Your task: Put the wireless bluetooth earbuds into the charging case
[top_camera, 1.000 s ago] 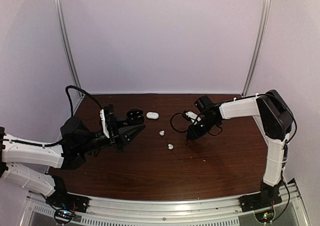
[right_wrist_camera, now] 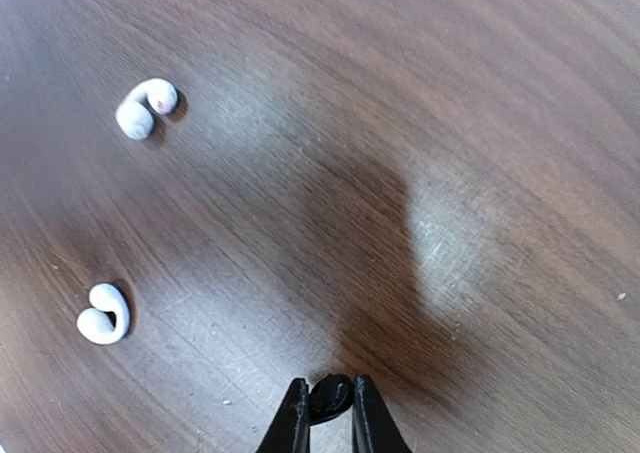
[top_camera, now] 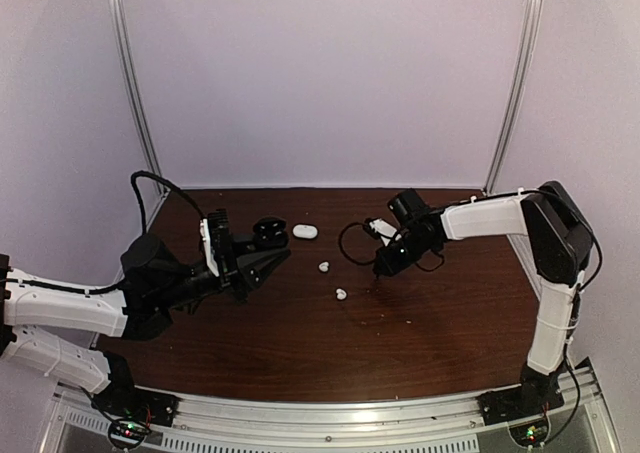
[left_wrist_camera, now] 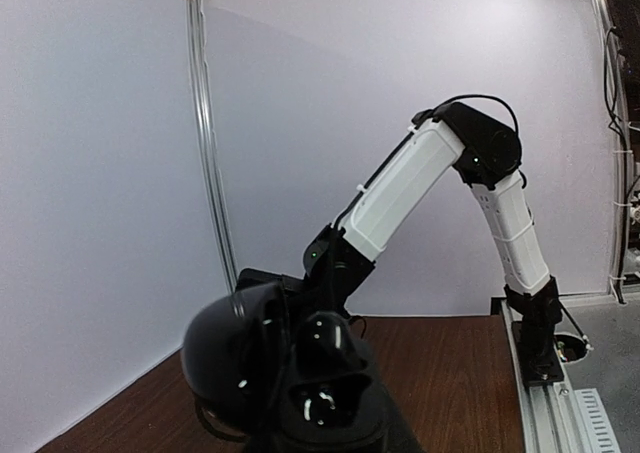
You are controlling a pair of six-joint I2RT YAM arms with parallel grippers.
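An open black charging case [left_wrist_camera: 235, 348] with a domed lid and glossy hollows fills the lower middle of the left wrist view. In the top view the case [top_camera: 268, 229] is held up over the left part of the table, with my left gripper [top_camera: 266, 257] shut on it. My right gripper is shut on a small glossy black earbud [right_wrist_camera: 331, 401], held above the wood. From above, the right gripper [top_camera: 379, 270] hides that earbud. The left fingertips blend into the black case, so their exact contact is hidden.
Two white C-shaped earbuds [right_wrist_camera: 148, 107] [right_wrist_camera: 106, 314] lie apart on the brown table [top_camera: 300, 363], between the arms. Behind them lies a white oval case [top_camera: 305, 231]. The table's front half is largely clear.
The right arm's elbow has shifted slightly to the right, its gripper moving only a little. My left arm and the white pieces on the table have stayed put.
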